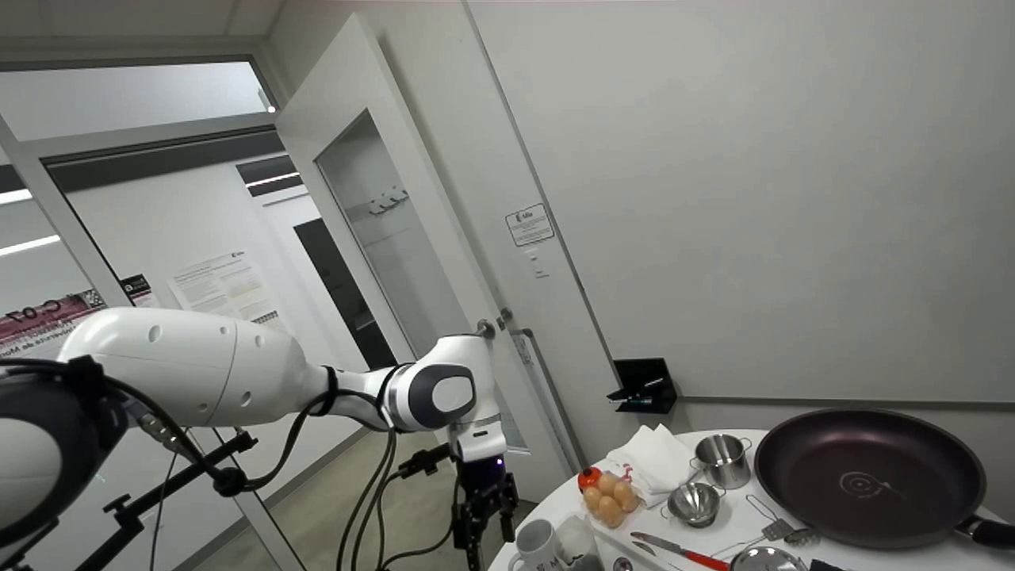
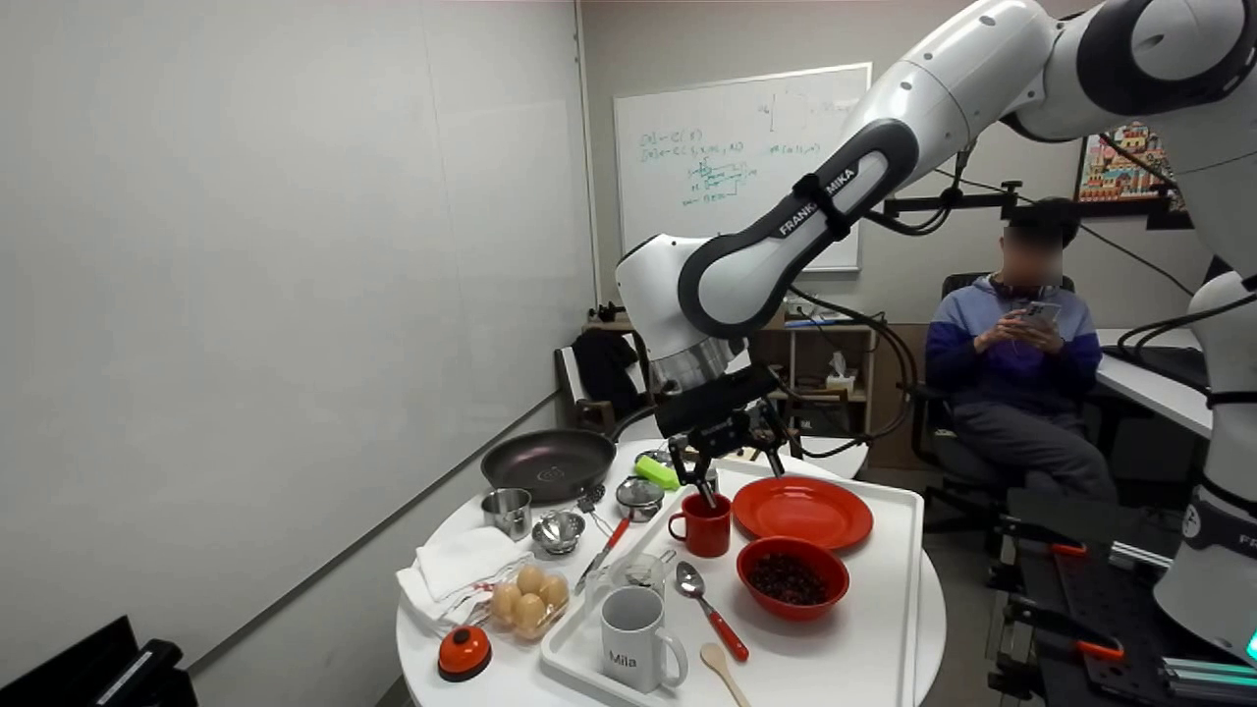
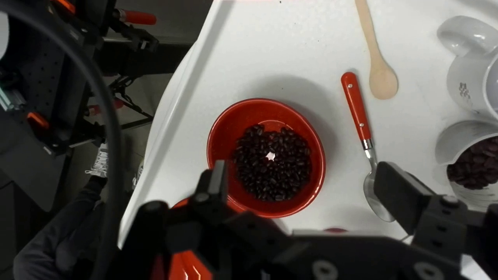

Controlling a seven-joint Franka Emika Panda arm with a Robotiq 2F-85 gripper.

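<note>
My gripper [image 2: 739, 473] is open above the tray [image 2: 901, 554], with nothing between its fingers. In exterior view 2 it overlaps the red mug [image 2: 707, 530] and the far side of the red plate [image 2: 813, 507]; the exact height is hard to judge. A red bowl [image 2: 792, 589] of dark beans [image 3: 273, 168] lies below, seen between the two fingers in the wrist view. To the bowl's side rests a red-handled spoon [image 3: 357, 107]. Exterior view 1 shows the gripper [image 1: 490, 547] at the bottom, left of the table, the tray mostly out of frame.
A wooden spoon [image 2: 722, 674], a white mug [image 2: 636, 636] and a cup of beans [image 3: 474, 163] share the tray. Beside it are eggs [image 2: 527, 599], a red-handled knife [image 2: 603, 554], steel pots [image 2: 507, 513] and a large pan [image 2: 550, 462]. Bare tray surrounds the bowl's outer side.
</note>
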